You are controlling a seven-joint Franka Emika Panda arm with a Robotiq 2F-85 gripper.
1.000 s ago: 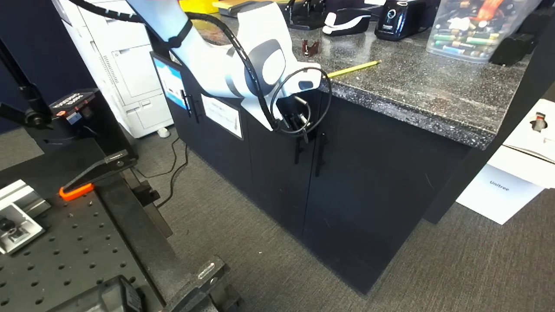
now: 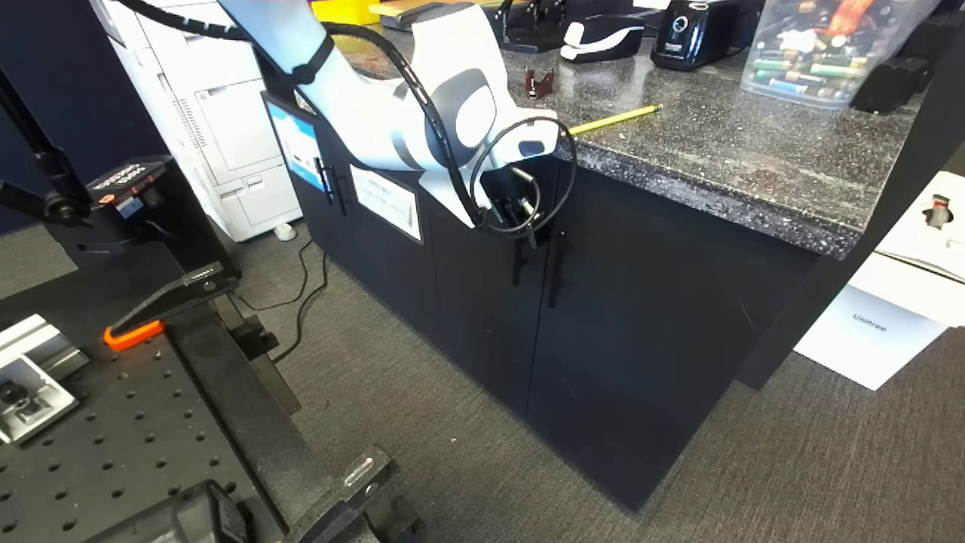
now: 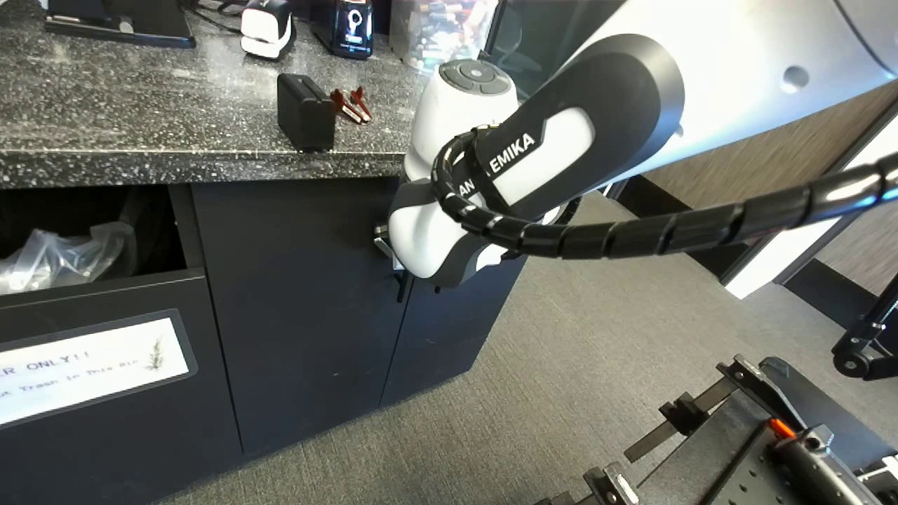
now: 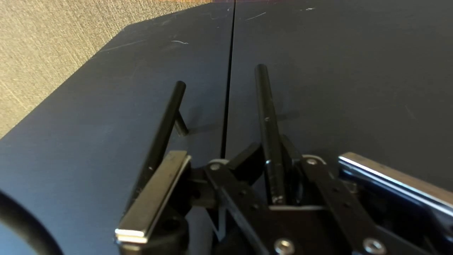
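Note:
Two dark doors meet at a narrow seam in the wrist view, each with a black bar handle. My gripper is shut on the right-hand bar handle (image 4: 265,100), its fingers pressing from both sides. The left-hand bar handle (image 4: 168,111) is free of the fingers and partly covered by a metal-topped part of the gripper. Both the right cabinet door (image 4: 348,72) and the left cabinet door (image 4: 140,63) look closed. In exterior view 1 the gripper (image 2: 517,207) is at the cabinet front below the counter, partly behind a looped cable; in exterior view 2 the arm mostly hides it.
The stone counter (image 2: 733,154) overhangs the doors, carrying a yellow pencil (image 2: 617,121), a stapler (image 2: 603,38) and a clear bin (image 2: 819,54). A black perforated table (image 2: 99,434) stands opposite. Open carpet (image 2: 407,389) lies between. An open drawer (image 3: 84,286) shows left in exterior view 2.

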